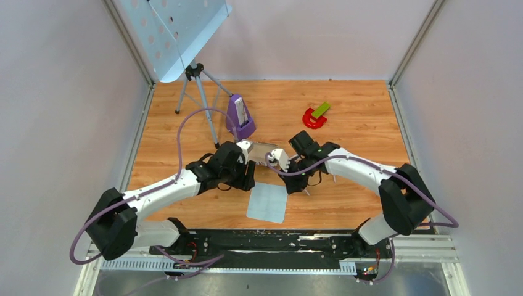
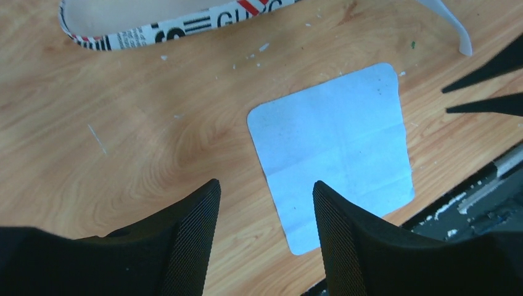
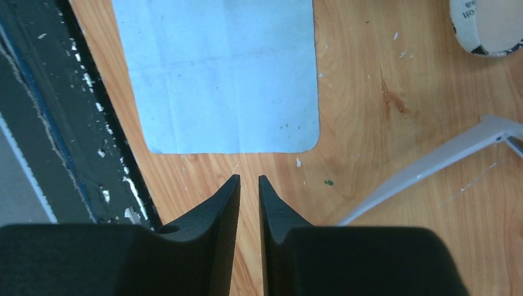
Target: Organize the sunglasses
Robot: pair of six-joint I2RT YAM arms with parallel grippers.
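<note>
A light blue cloth [image 1: 266, 203] lies flat at the front middle. Behind it is a cardboard case [image 2: 185, 24] with printed edges, largely hidden by the arms in the top view. White sunglasses [image 3: 432, 160] lie right of the cloth, only partly visible. My left gripper hangs over the cloth's left side, open and empty. My right gripper hovers at the cloth's right, its fingertips a small gap apart, nothing visible between them.
A purple stand [image 1: 242, 123] is behind the case beside a tripod [image 1: 206, 105] holding a white board. A red object [image 1: 311, 121] and green block [image 1: 321, 109] lie at back right. The table's front edge borders the cloth.
</note>
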